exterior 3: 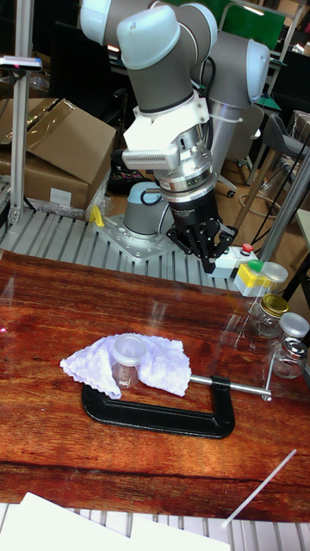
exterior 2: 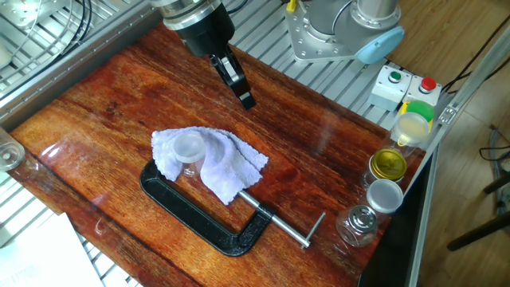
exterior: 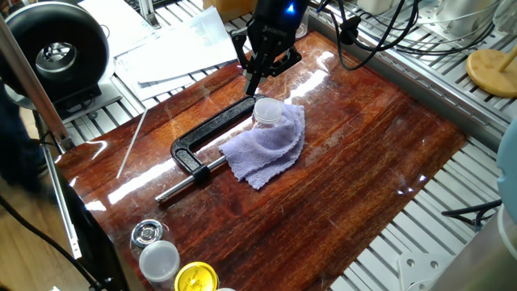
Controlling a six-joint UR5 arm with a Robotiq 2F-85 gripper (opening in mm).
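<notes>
My gripper point(exterior 2: 247, 102) hangs above the table, fingertips pointing down. Its fingers look shut, and nothing shows between them. On the wooden table lies a crumpled lilac cloth point(exterior: 271, 149). A small clear jar with a whitish lid point(exterior 2: 189, 147) stands upright against the cloth, its lower part partly hidden by folds. Around one side of both lies a black C-clamp point(exterior 3: 158, 416), its steel screw point(exterior 2: 275, 218) running out from the cloth's edge. In exterior view 2 the fingertips are apart from the cloth and jar, over bare wood.
Several jars crowd one table edge, including one with a gold lid point(exterior 2: 389, 164) and one with a silver lid point(exterior 2: 362, 218). A thin white rod point(exterior: 131, 145) and papers point(exterior: 182, 52) lie past the clamp. Much of the wooden table point(exterior: 355, 145) is bare.
</notes>
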